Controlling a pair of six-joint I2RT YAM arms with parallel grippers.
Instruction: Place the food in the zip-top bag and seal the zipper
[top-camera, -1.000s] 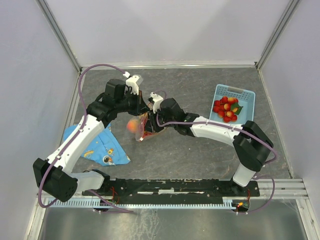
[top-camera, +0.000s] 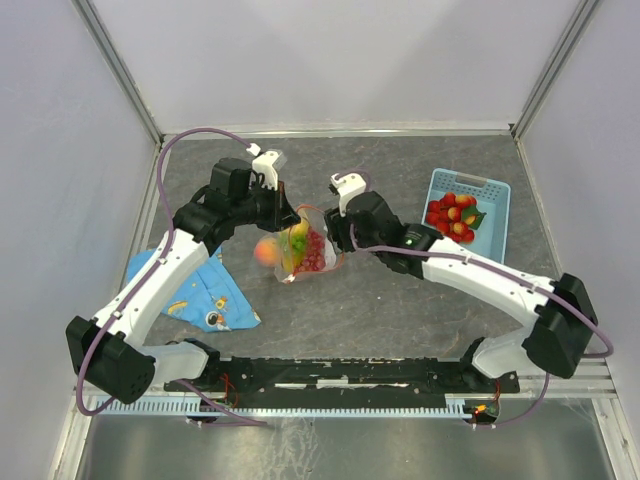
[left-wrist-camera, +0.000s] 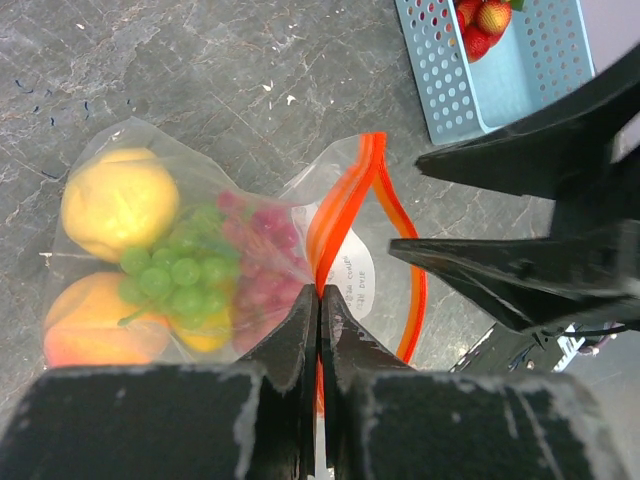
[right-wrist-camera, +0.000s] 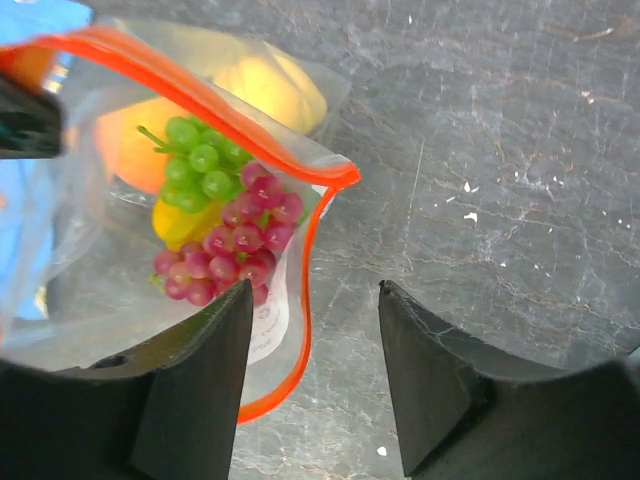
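Note:
The zip bag (top-camera: 310, 260) holds a yellow fruit (left-wrist-camera: 118, 200), an orange-pink fruit (left-wrist-camera: 105, 325), green grapes (right-wrist-camera: 205, 160) and red grapes (right-wrist-camera: 240, 250). My left gripper is shut on the orange zipper edge at the bag's mouth. My right gripper (top-camera: 338, 225) is open just right of the bag; in the right wrist view its two fingers stand apart over the bag's right edge and the bare surface, holding nothing.
A blue basket (top-camera: 485, 240) of red fruit, apparently strawberries, stands at the right. A blue printed cloth or bag (top-camera: 205, 300) lies at the left. The grey surface in front of the bag is clear.
My right arm has drawn back rightward from over the bag, uncovering the red grapes. My left arm has stayed in place.

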